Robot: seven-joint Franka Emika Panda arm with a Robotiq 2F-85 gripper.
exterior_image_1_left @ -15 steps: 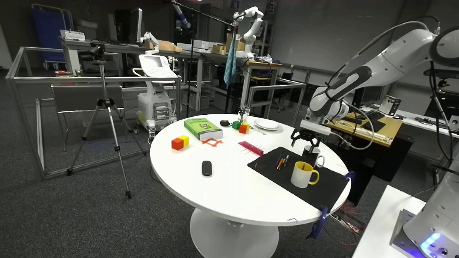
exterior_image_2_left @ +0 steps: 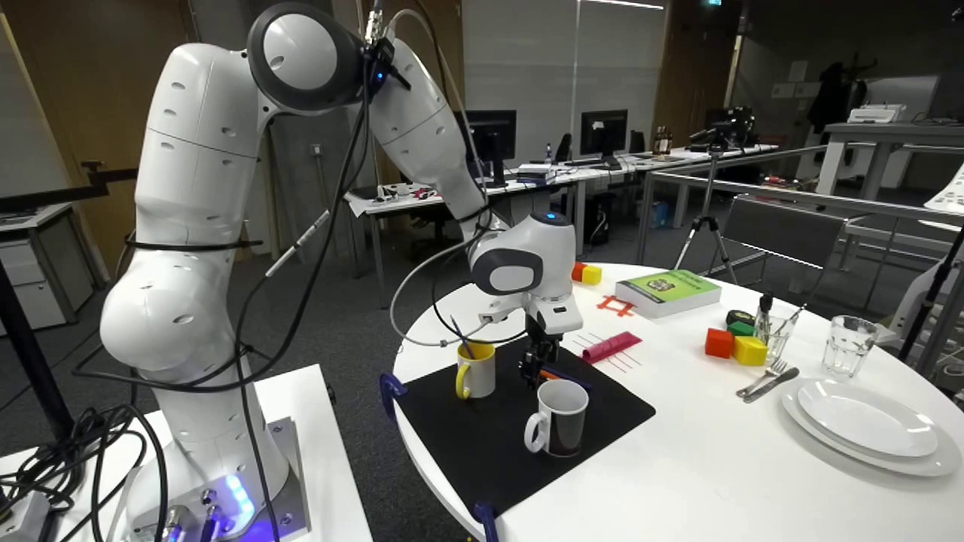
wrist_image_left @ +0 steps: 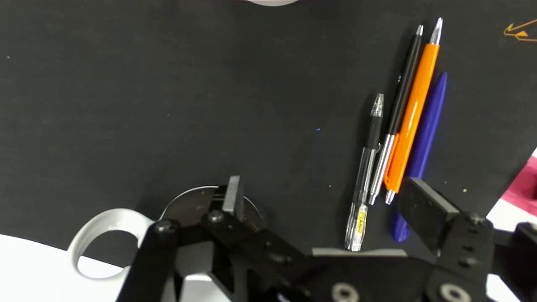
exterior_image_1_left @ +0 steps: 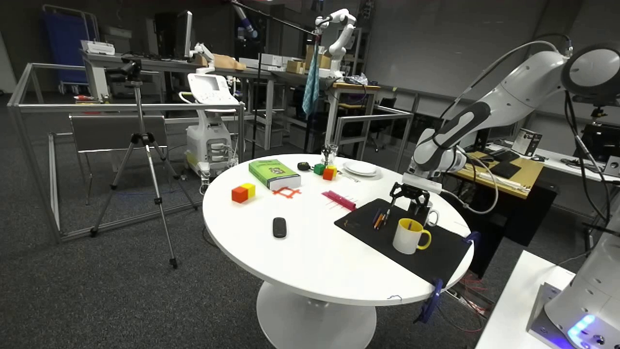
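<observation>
My gripper stands open above the black mat [wrist_image_left: 201, 110], with nothing between its fingers. In the wrist view, several pens lie side by side near its right finger: a clear pen [wrist_image_left: 363, 176], a black and silver pen [wrist_image_left: 405, 90], an orange pen [wrist_image_left: 415, 110] and a blue pen [wrist_image_left: 428, 126]. The blue one's lower end is close beside that finger. The left finger overlaps the white-handled dark mug [exterior_image_2_left: 569, 423]; whether they touch cannot be told. A white mug with yellow inside [exterior_image_1_left: 406, 238] stands on the mat with a pen in it.
A pink-red roll [exterior_image_1_left: 338, 200], a green book [exterior_image_1_left: 274, 174], coloured blocks [exterior_image_1_left: 242, 193] and a dark oblong object [exterior_image_1_left: 279, 227] lie elsewhere on the white table. White plates [exterior_image_2_left: 867, 420] and glasses [exterior_image_2_left: 849, 346] stand at its far side. Blue clamps [exterior_image_2_left: 391, 394] grip the table edge.
In exterior view 1, my gripper has come down and a little to the left, closer to the pens. Mugs and pens look unmoved.
</observation>
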